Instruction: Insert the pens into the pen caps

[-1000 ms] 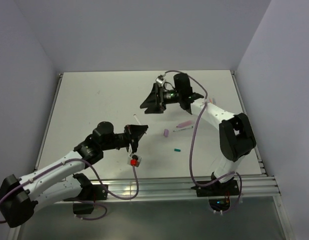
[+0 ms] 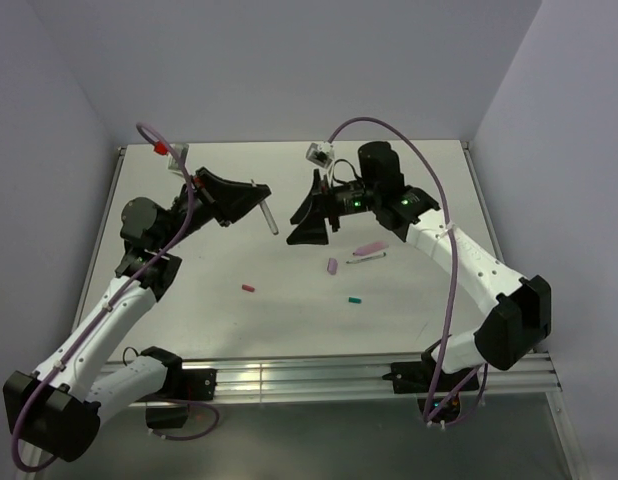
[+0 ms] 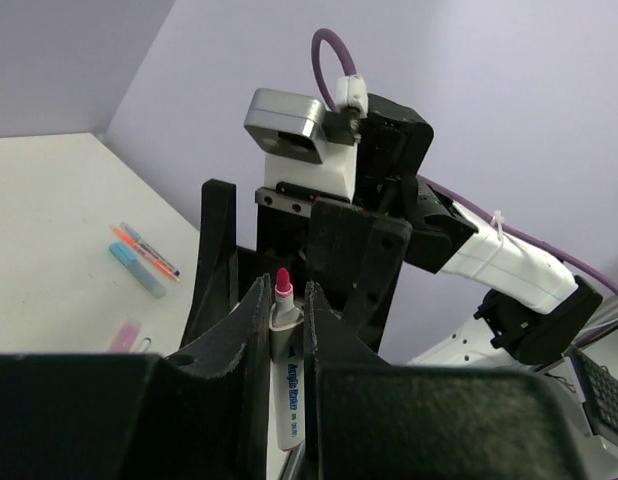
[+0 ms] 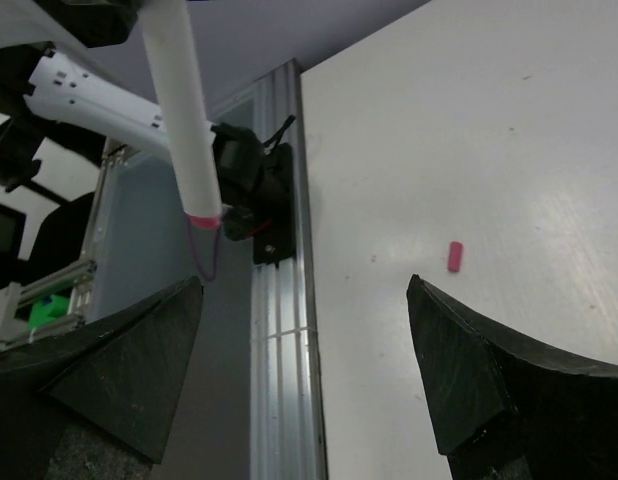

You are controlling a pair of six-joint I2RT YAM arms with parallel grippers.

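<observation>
My left gripper (image 2: pixel 257 192) is shut on a white marker (image 2: pixel 268 216), raised above the table. In the left wrist view the marker (image 3: pixel 287 380) stands between the fingers with a red tip at the top. My right gripper (image 2: pixel 309 220) is open beside it. In the right wrist view the marker (image 4: pixel 179 120) hangs above and left of the open fingers (image 4: pixel 469 390). Loose caps lie on the table: red (image 2: pixel 248 288), purple (image 2: pixel 332 266) and teal (image 2: pixel 354 300).
Pink (image 2: pixel 370 248) and white (image 2: pixel 365 257) pens lie right of centre; several more (image 3: pixel 139 265) show in the left wrist view. The table (image 2: pixel 179 310) is mostly clear.
My left gripper has risen and swung back from low centre with the marker. My right arm is now closer to the marker.
</observation>
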